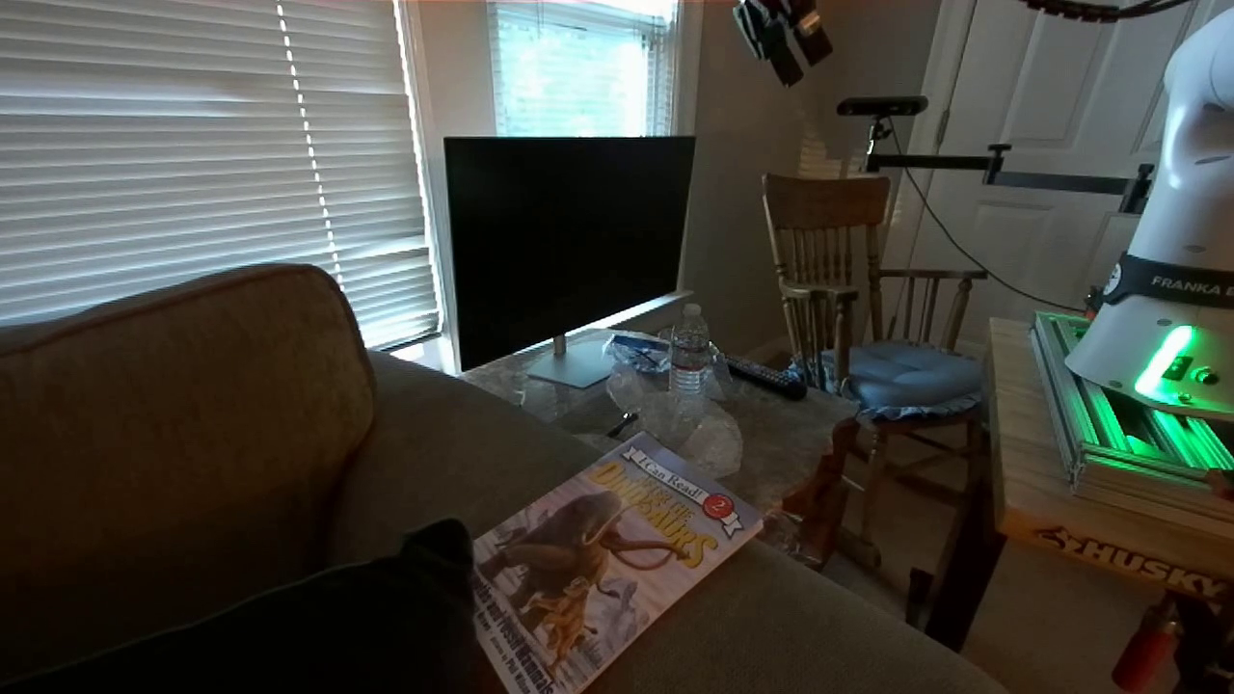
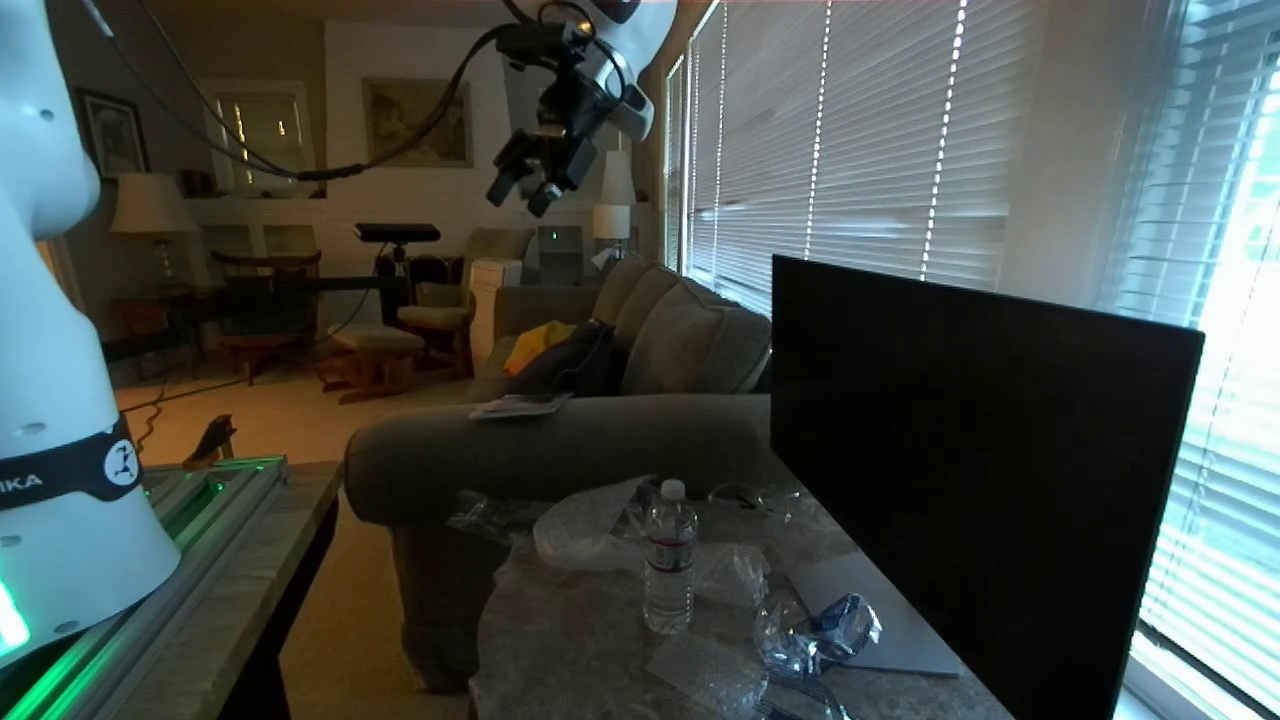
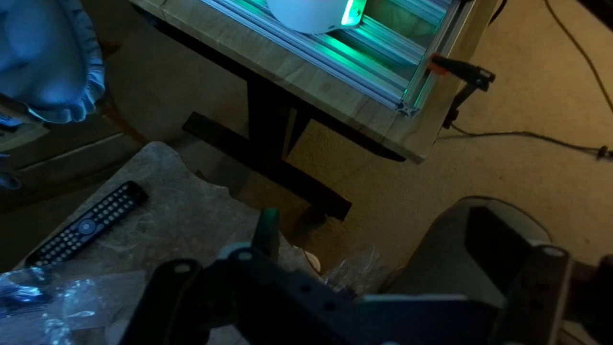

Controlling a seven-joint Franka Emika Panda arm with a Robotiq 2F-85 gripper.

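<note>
My gripper [image 2: 521, 196] hangs high above the side table and sofa arm, its fingers apart and nothing between them. It also shows at the top of exterior view 1, where the gripper [image 1: 800, 60] is well above the table. In the wrist view its dark fingers [image 3: 266, 233] spread wide. On the sofa arm lies a dinosaur book [image 1: 625, 555]. A clear water bottle [image 2: 669, 564] stands upright on the table among crumpled plastic wrap [image 2: 588, 528]. Near the table edge rests a black remote [image 3: 86, 224]. None of these touches the gripper.
A large black monitor [image 2: 960, 468] stands on the table by the window. The wooden chair [image 1: 827, 208] with a blue cushion is beyond. A workbench [image 1: 1024, 463] carries the robot base, with a clamp [image 3: 468, 72] at its corner. Air around the gripper looks clear.
</note>
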